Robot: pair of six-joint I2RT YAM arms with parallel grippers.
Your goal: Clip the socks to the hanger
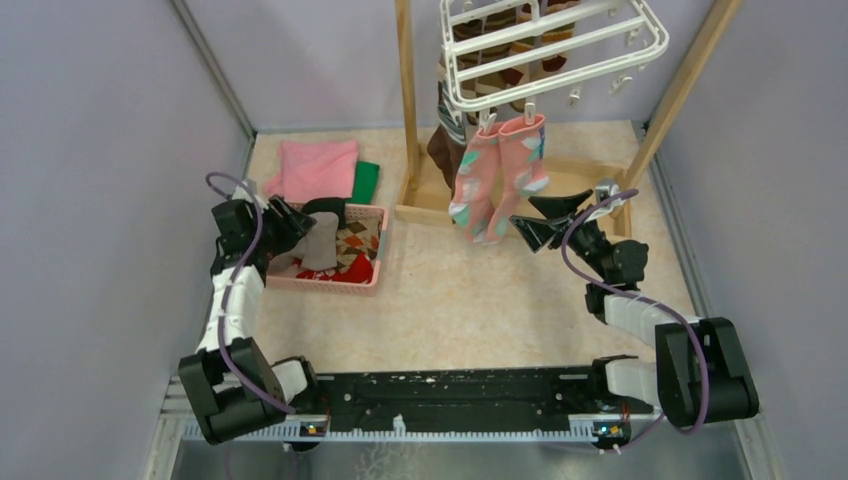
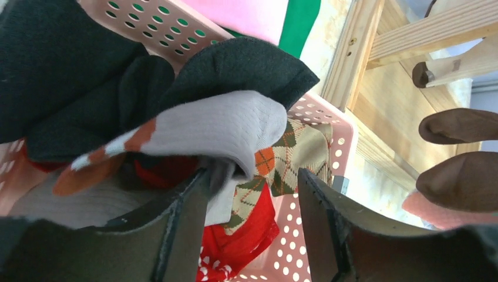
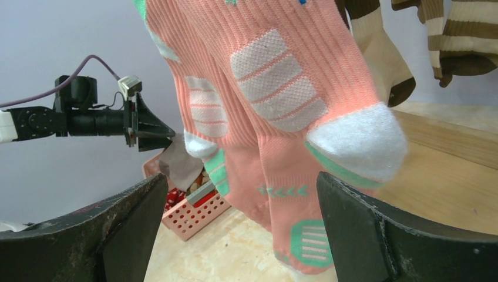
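Observation:
Over the pink basket (image 1: 330, 287), my left gripper (image 1: 303, 220) stands open. In the left wrist view, a grey sock (image 2: 217, 123) with a striped rust end is bunched against the left finger's tip; I see no grip on it. A black sock (image 2: 246, 64) lies beside it. Two pink socks (image 1: 520, 165) hang side by side from clips at the front of the white hanger (image 1: 560, 76). My right gripper is open just in front of them, its fingers apart and not closed on the fabric.
Brown and striped socks (image 1: 447, 150) hang farther back on the hanger. Bare clips (image 1: 574, 95) show on its right side. Behind the basket lie a pink cloth (image 1: 315, 170) and a green cloth (image 1: 365, 182). Wooden posts (image 1: 408, 80) flank the hanger; the middle table is clear.

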